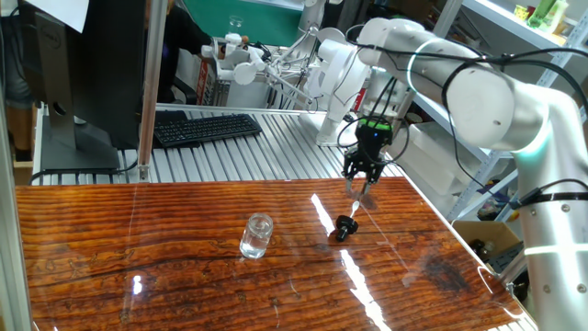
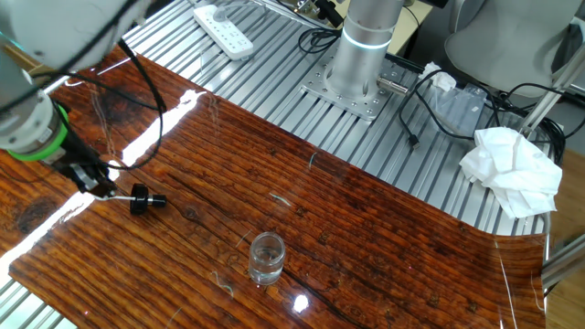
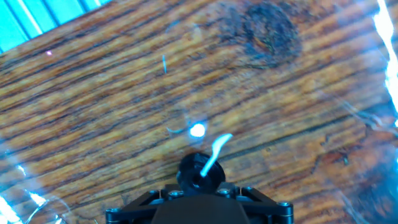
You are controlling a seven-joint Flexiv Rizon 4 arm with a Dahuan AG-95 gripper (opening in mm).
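Observation:
A black cap-like piece (image 1: 345,227) with a pale, thin stem (image 1: 356,208) lies on its side on the glossy wooden table. In the wrist view the black piece (image 3: 198,169) is at bottom centre, partly covered by the gripper body. My gripper (image 1: 357,189) hangs just beyond the stem in exterior view 1, its fingers apart and nothing seen between them. In exterior view 2 its fingertips are hard to make out near the stem. To the left in exterior view 1 stands an upright clear glass jar (image 1: 256,236) with clear liquid in it.
Beyond the wooden tabletop (image 1: 138,248) runs a ribbed metal surface with a keyboard (image 1: 207,130) and monitor (image 1: 87,83). Crumpled white paper (image 2: 512,171) and a power strip (image 2: 223,33) lie off the wood. The table around the jar is clear.

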